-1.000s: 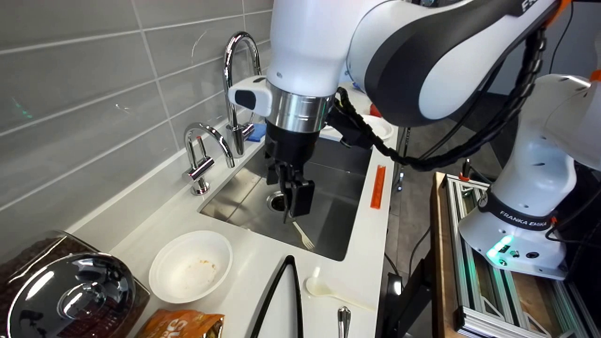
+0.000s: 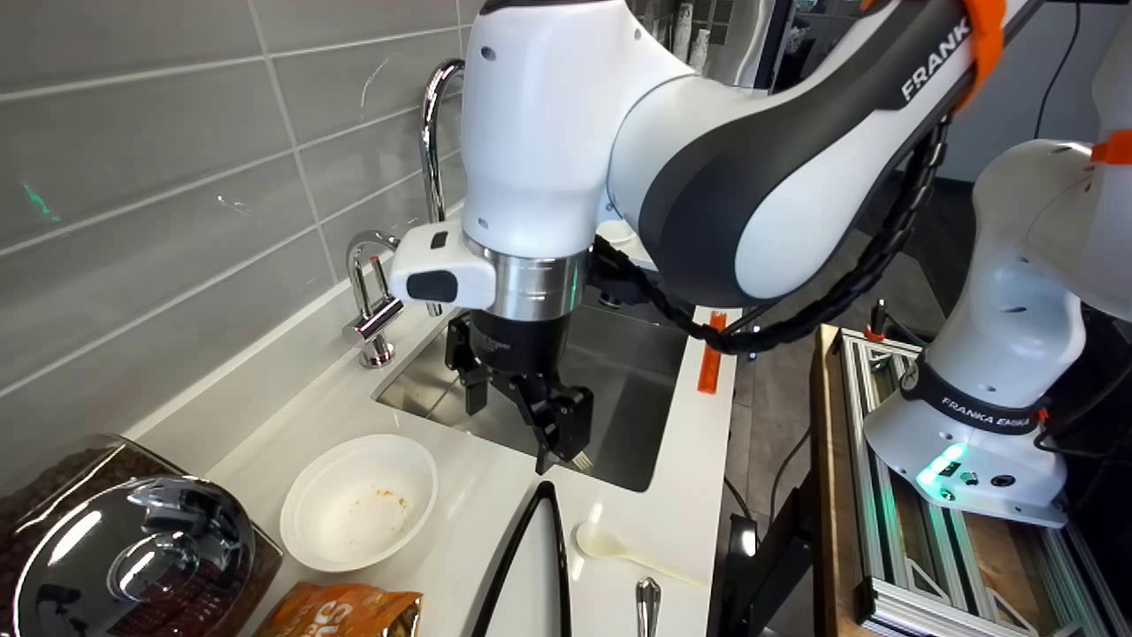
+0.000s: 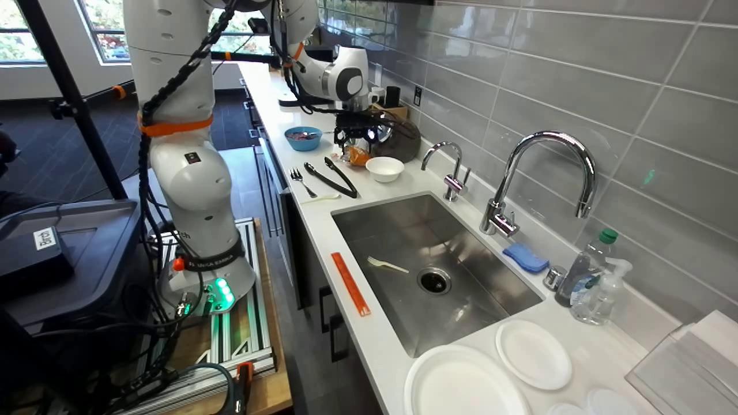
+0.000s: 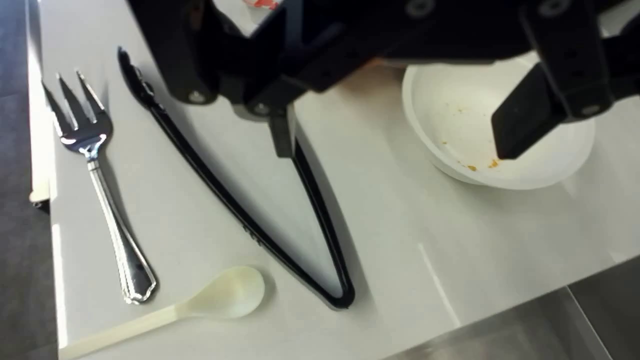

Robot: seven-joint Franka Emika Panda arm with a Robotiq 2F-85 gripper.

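My gripper [image 2: 520, 421] stands open above the counter by the tongs and bowl, its fingers wide apart and nothing between them. In the wrist view one finger [image 4: 282, 135] overlaps an arm of the black tongs [image 4: 204, 171], while the other finger [image 4: 528, 114] appears over the white bowl [image 4: 447, 162]. Contact with either cannot be made out. Orange crumbs lie in the bowl. The tongs rest spread on the counter, beside a cream spoon [image 4: 234, 292] and a silver fork [image 4: 114, 222].
Behind the bowl are an orange bag [image 2: 345, 614] and a glass-lidded pot [image 2: 138, 557]. A cream fork [image 3: 387, 265] lies in the steel sink [image 3: 387, 318]. Taps [image 3: 453, 173] rise along the wall; an orange strip [image 3: 350, 283] lies on the front ledge.
The arm has come toward the counter with the bowl and tongs. My gripper appears lower and turned, so both fingers now show apart. Bowl, tongs and spoon have stayed put.
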